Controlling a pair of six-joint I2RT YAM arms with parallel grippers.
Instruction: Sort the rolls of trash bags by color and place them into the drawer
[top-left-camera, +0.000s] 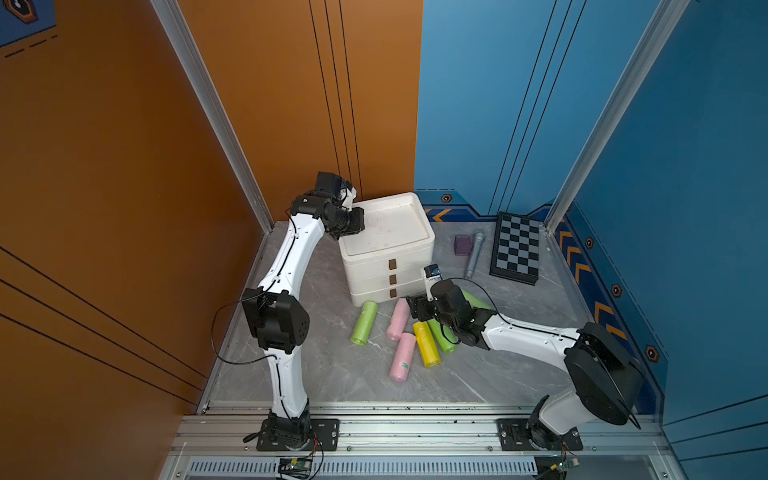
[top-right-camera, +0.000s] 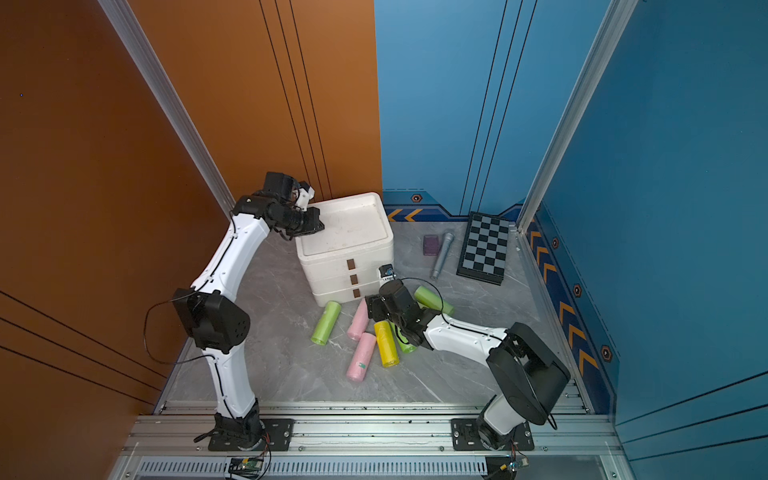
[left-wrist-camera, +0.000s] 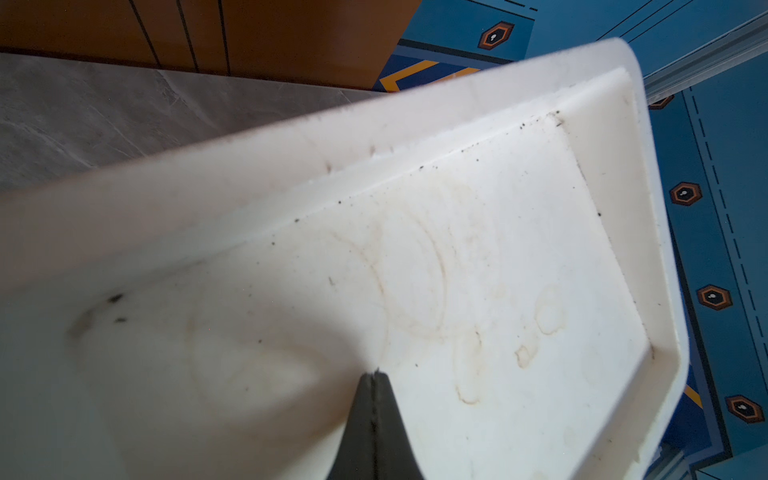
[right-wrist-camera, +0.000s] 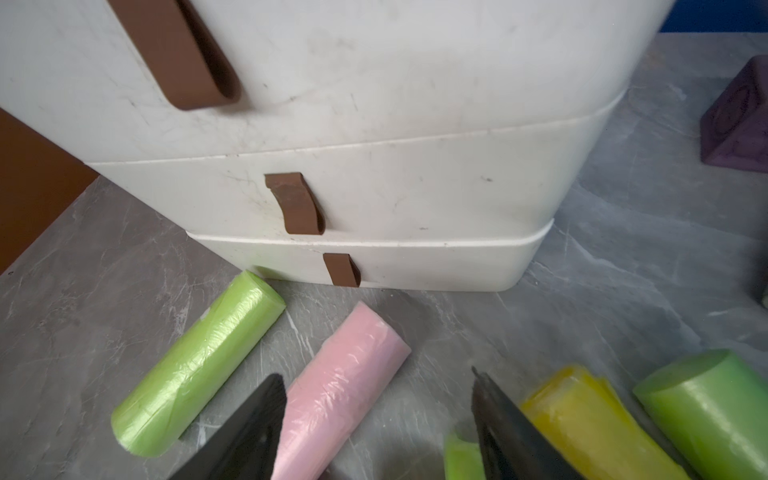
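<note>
The white three-drawer unit (top-left-camera: 388, 268) has brown pull tabs and shows no open drawer. My left gripper is shut over its top tray (left-wrist-camera: 528, 240), nothing visible between the fingers. In front lie a green roll (right-wrist-camera: 196, 360), pink rolls (right-wrist-camera: 344, 384) (top-left-camera: 402, 358), a yellow roll (top-left-camera: 425, 344) and more green (right-wrist-camera: 696, 400), partly hidden by the right arm. My right gripper is open above the rolls, facing the unit's front, fingertips either side of a space beside the pink roll, nothing held.
A purple block (top-left-camera: 462, 245), a grey cylinder (top-left-camera: 474, 254) and a checkered board (top-left-camera: 516, 248) stand at the back right. The table (top-left-camera: 520, 360) is bare at the front right.
</note>
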